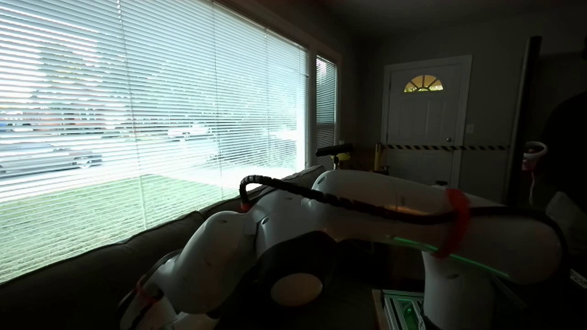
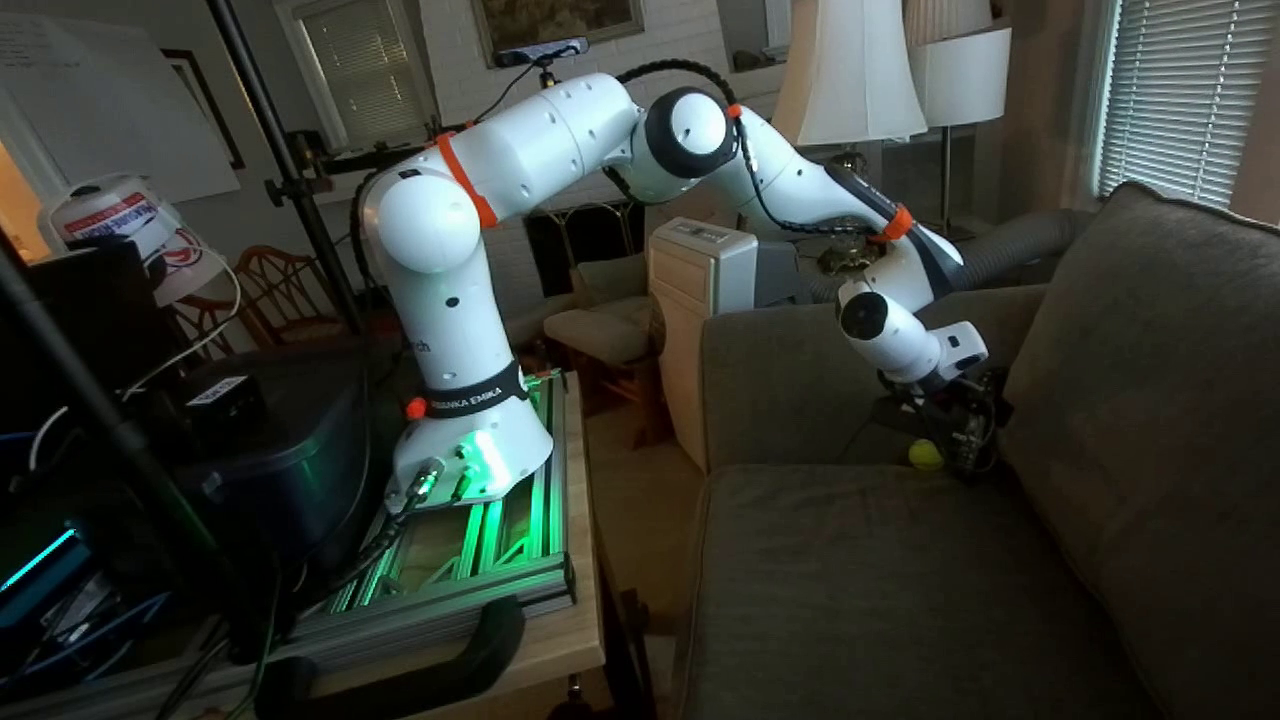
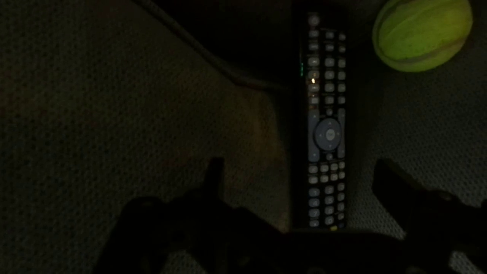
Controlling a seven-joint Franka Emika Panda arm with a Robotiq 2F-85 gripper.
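A long black remote control (image 3: 329, 134) with grey buttons lies lengthwise in the wrist view, where the couch back meets the seat. My gripper stands open, its dark fingers on either side of the remote's lower half, nothing held. A yellow-green tennis ball (image 3: 422, 34) rests to the upper right of the remote; in exterior view 2 the same ball (image 2: 925, 455) shows beside the gripper (image 2: 963, 450), low at the couch's far corner. Exterior view 1 shows the arm but not the fingers. Whether the fingertips touch the couch is too dark to tell.
The couch backrest (image 2: 1146, 432) rises close beside the gripper, and the couch arm (image 2: 780, 372) stands behind it. Toward the camera the seat cushion (image 2: 888, 588) is clear. A floor lamp (image 2: 852, 72) stands beyond the couch arm.
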